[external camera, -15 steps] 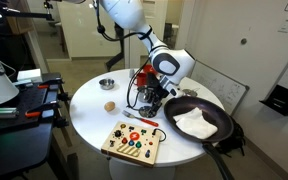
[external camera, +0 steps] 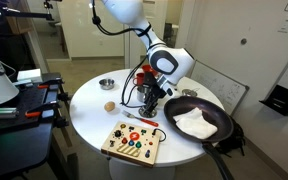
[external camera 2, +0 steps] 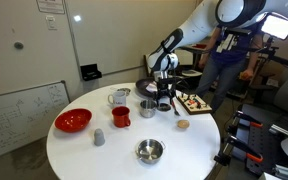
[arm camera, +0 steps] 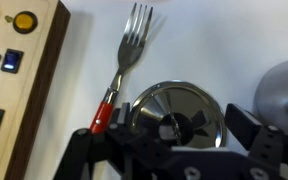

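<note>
A round shiny lid (arm camera: pixel 189 100) lies on the white table, with a dark reflection across its middle. Right over it is my gripper, pointing down; its fingers are open, one finger on each side of the lid in the wrist view. Whether the fingers touch the lid or its knob cannot be made out. In the first exterior view the gripper (external camera: pixel 152 98) is low near the table's middle. Beside the lid lies a red-handled fork (arm camera: pixel 124 64).
A wooden board with buttons (external camera: pixel 133 141) sits at the front edge. A black pan (external camera: pixel 198 121) holding something white stands close to the gripper. A metal pot (arm camera: pixel 283 96) is beside the lid. Red cups, bowls and a round brown item (external camera: pixel 109 106) occupy other spots.
</note>
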